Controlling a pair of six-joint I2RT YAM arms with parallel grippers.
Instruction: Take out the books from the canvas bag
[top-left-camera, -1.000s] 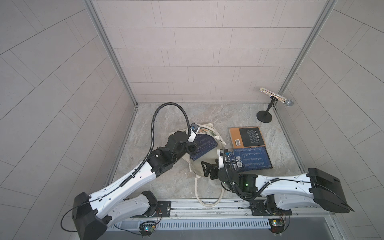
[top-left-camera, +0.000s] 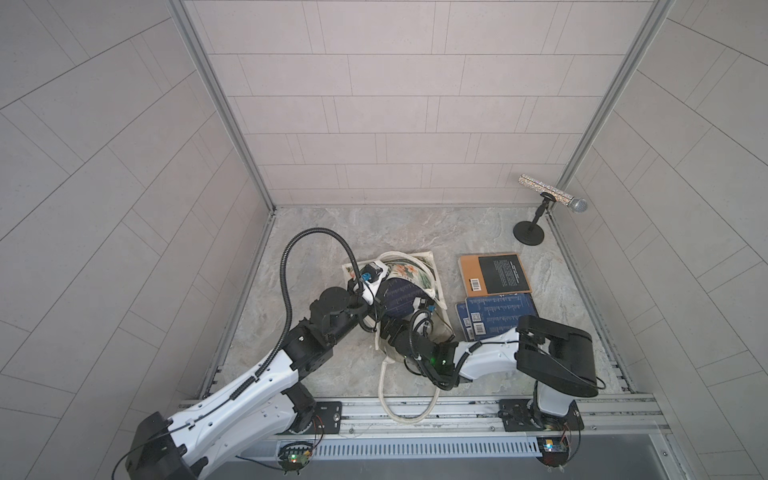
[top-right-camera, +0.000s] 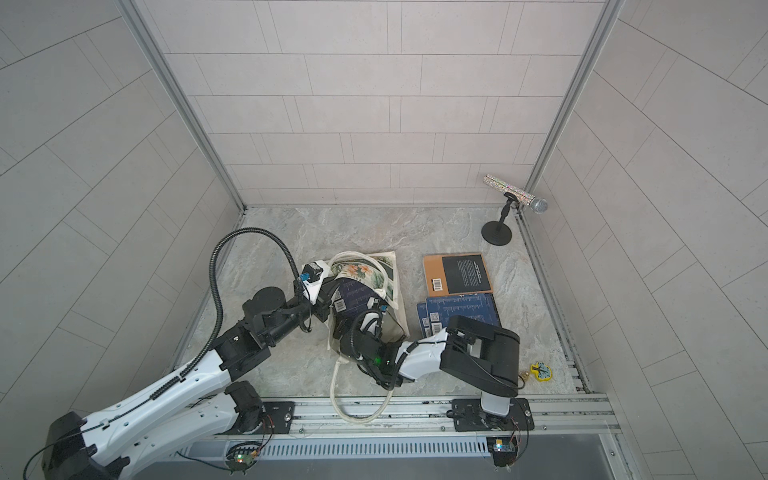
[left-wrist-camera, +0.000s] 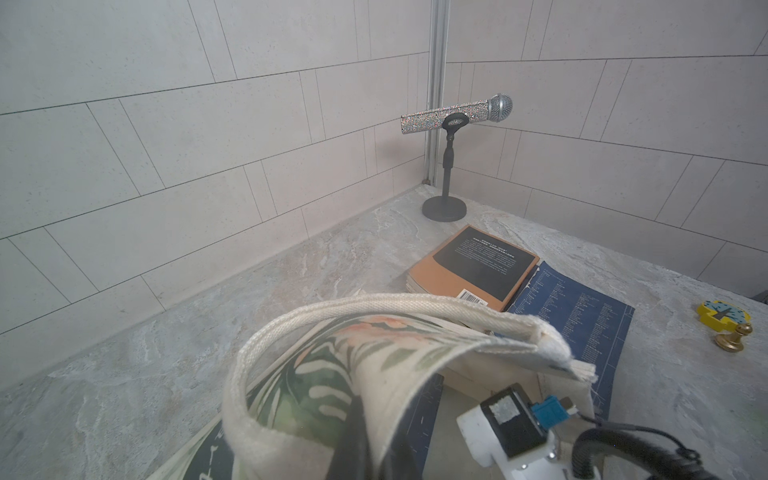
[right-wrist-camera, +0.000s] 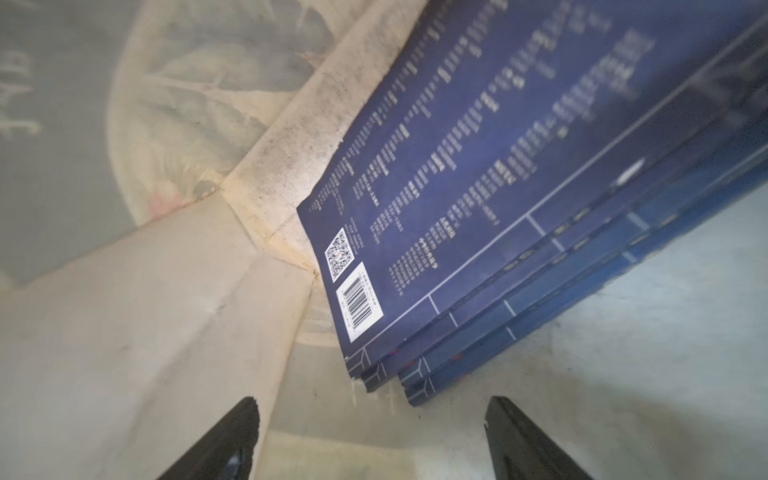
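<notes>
The canvas bag (left-wrist-camera: 320, 376) lies with its mouth towards me, with floral print and a cream handle. Its rim fabric bunches between the dark fingers of my left gripper, which is shut on it. Inside the bag, a stack of several dark blue books (right-wrist-camera: 480, 176) leans at a slant in the right wrist view, barcode corner facing me. My right gripper is open in front of that corner, with no book between its fingers. An orange-and-black book (top-left-camera: 496, 273) and blue books (top-left-camera: 502, 313) lie on the table right of the bag.
A microphone on a black stand (top-left-camera: 529, 231) is at the back right corner. A yellow toy (top-right-camera: 541, 371) and a small gold piece (left-wrist-camera: 732, 339) lie at the right. Bare table (top-left-camera: 296, 240) is free at the back left.
My right gripper has moved left and into the bag's mouth. The left gripper has shifted slightly left and forward, and the bag's opening has shifted. The books on the table have stayed put.
</notes>
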